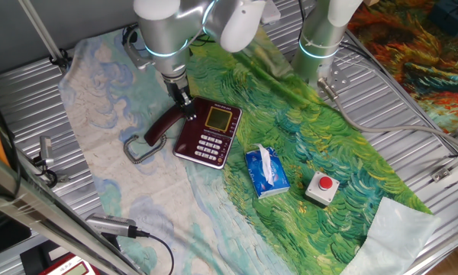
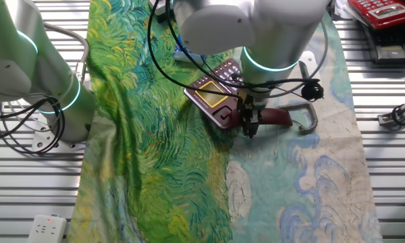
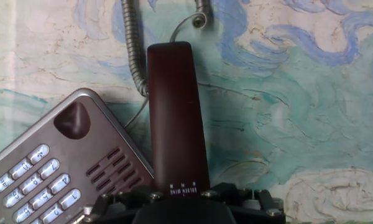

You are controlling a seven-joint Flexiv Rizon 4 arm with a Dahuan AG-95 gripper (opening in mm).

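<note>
A dark red desk phone (image 1: 206, 131) with a screen and pale keys lies on the painted cloth. Its dark red handset (image 3: 177, 118) lies off to the side, with the far end out over the cloth and a grey coiled cord (image 3: 132, 46) beside it. My gripper (image 1: 189, 112) is down at the handset's end nearest the phone's screen. In the wrist view, black fingers (image 3: 227, 193) come up to both sides of the handset along the bottom edge. Whether they press on it is unclear, since the gripper's body hides the tips.
A blue tissue pack (image 1: 267, 173) and a box with a red button (image 1: 322, 188) sit on the green part of the cloth. The base of my arm (image 1: 321, 46) stands at the back. The coiled cord lies on the cloth around the handset's far end. Black cables (image 2: 155, 50) hang around my arm.
</note>
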